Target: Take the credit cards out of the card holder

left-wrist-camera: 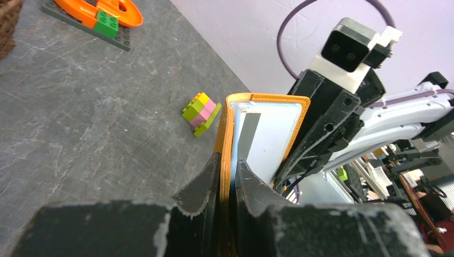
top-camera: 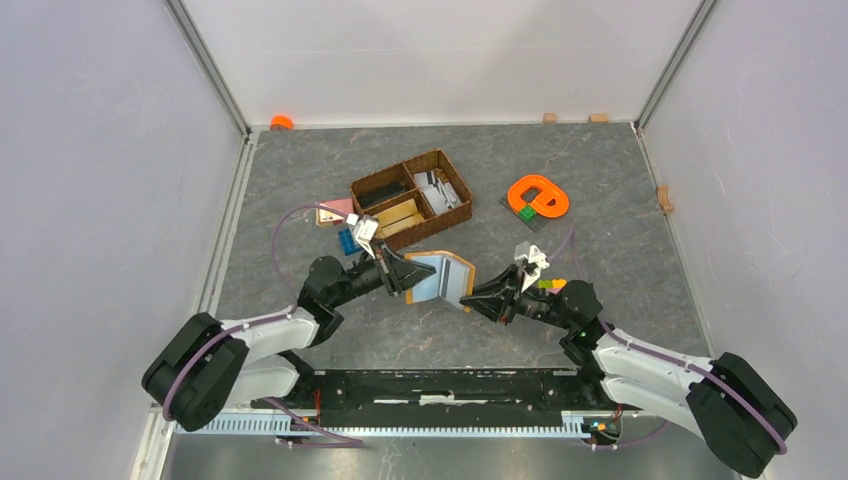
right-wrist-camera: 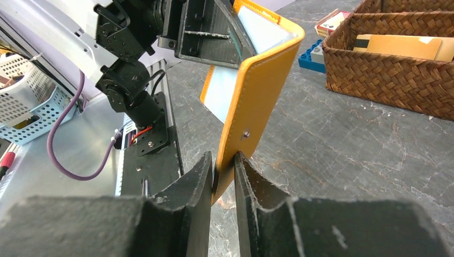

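An open orange card holder (top-camera: 422,279) with pale inner sleeves hangs between the two grippers above the table. In the left wrist view, a white card with a dark stripe (left-wrist-camera: 273,128) shows inside it. My left gripper (top-camera: 405,275) is shut on the holder (left-wrist-camera: 227,134), whose orange edge runs between the fingers. My right gripper (top-camera: 470,301) is at the other side; in the right wrist view its fingertips (right-wrist-camera: 241,168) are at the lower edge of the orange cover (right-wrist-camera: 257,91). Whether they grip it is unclear.
A wicker basket (top-camera: 448,221) with boxes and cards stands behind, beside blue bricks (top-camera: 349,240) and a small red box (top-camera: 334,208). An orange shape on a brick plate (top-camera: 555,200) lies at back right; coloured bricks (left-wrist-camera: 201,110) lie near my right arm.
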